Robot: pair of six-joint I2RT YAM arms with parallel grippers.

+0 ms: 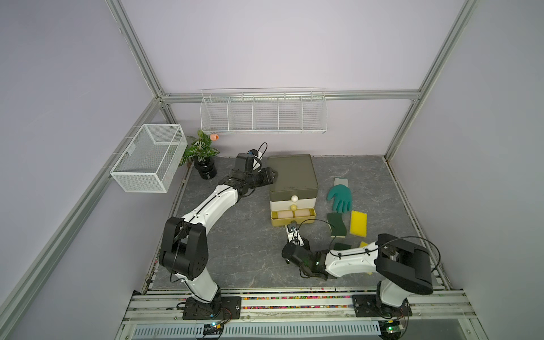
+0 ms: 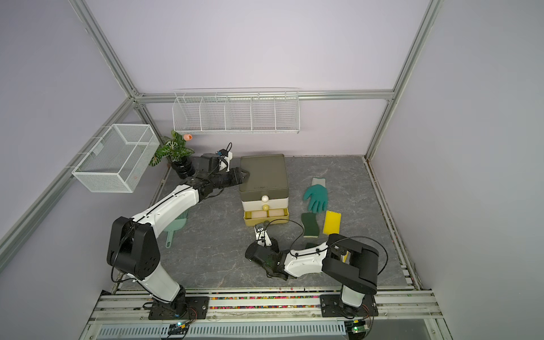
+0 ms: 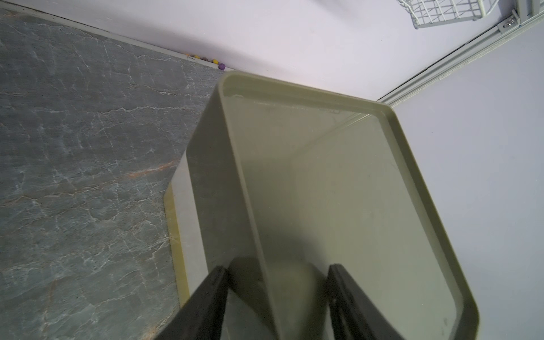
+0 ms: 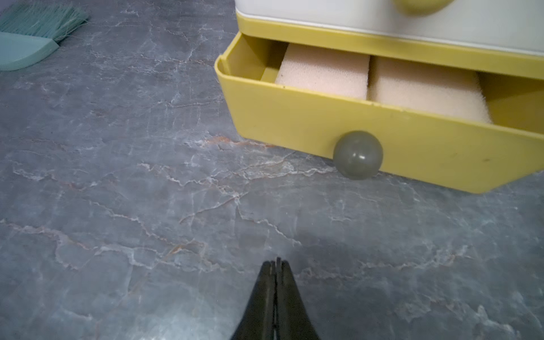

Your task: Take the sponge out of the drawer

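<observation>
The bottom yellow drawer (image 4: 317,113) of the cabinet (image 3: 340,187) stands pulled partway out. Two pale pink sponges (image 4: 328,68) lie side by side in it, their rear parts hidden under the cabinet. The drawer's round grey knob (image 4: 358,155) is free, ahead and to the right of my right gripper in the right wrist view. That gripper is shut with nothing between its fingers. My left gripper is open at the cabinet's upper side edge, which shows between its fingers; contact cannot be made out.
Right of the cabinet lie a teal glove (image 1: 340,198), a dark green pad (image 1: 336,225) and a yellow pad (image 1: 358,223). A plant (image 1: 200,150) stands back left. The tabletop (image 1: 243,255) left of the right gripper is clear except for a teal dustpan and brush.
</observation>
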